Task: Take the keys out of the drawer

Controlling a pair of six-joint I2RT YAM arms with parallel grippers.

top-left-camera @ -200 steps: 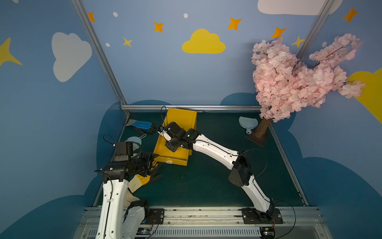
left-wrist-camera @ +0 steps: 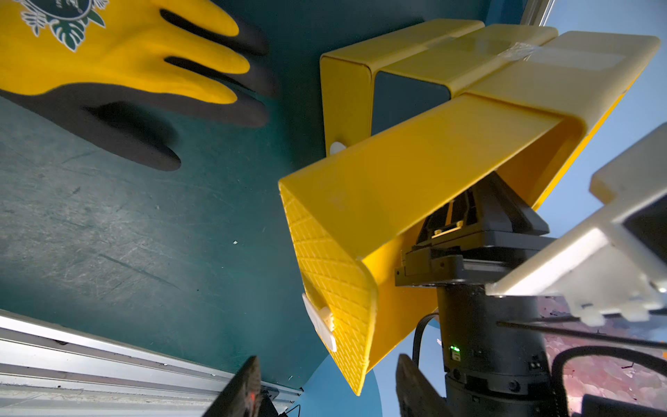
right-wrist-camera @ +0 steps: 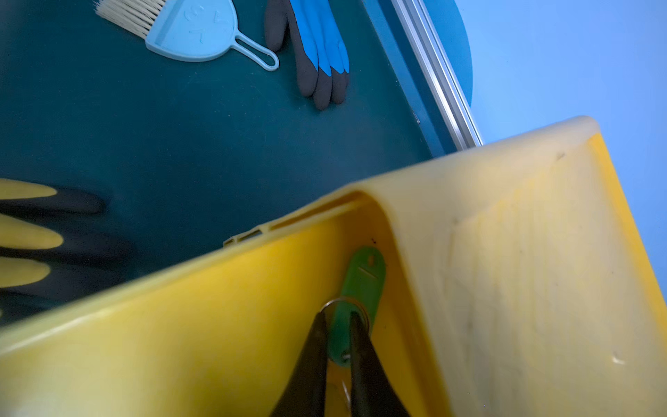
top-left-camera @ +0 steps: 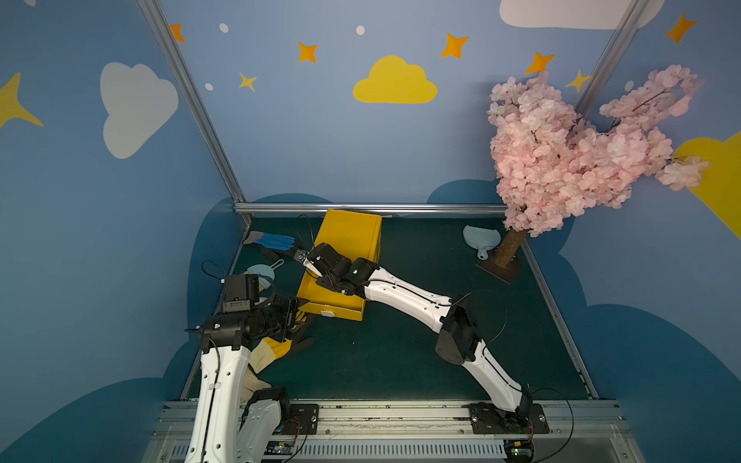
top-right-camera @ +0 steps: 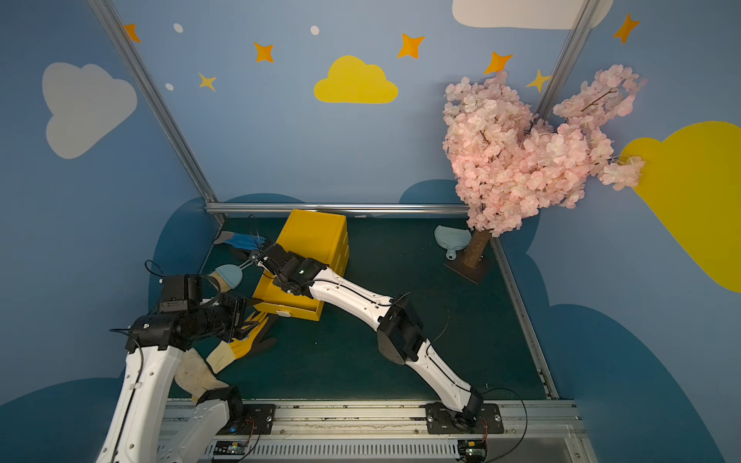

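In the right wrist view a green key tag (right-wrist-camera: 366, 274) with a metal ring (right-wrist-camera: 345, 300) lies in a corner of the pulled-out yellow drawer (right-wrist-camera: 173, 333). My right gripper reaches down over it, fingers narrowly apart, with part of the tag showing in the gap. Contact with the tag or ring is unclear. Below, shiny metal shows partly between the fingers; the keys themselves are mostly hidden. My left gripper stands open and empty at the drawer's front, the white handle (left-wrist-camera: 319, 323) visible beyond its fingers.
A yellow glove (left-wrist-camera: 139, 55) lies left of the drawer unit (top-left-camera: 351, 231). Behind it are a blue hand brush (right-wrist-camera: 198, 27) and a blue glove (right-wrist-camera: 319, 41). The table's right half is mostly free, with a blossom tree (top-left-camera: 555, 154) at the back.
My right arm has shifted left, and its wrist has turned and tilted over the drawer in the last second. The left arm and the drawer look nearly unchanged.
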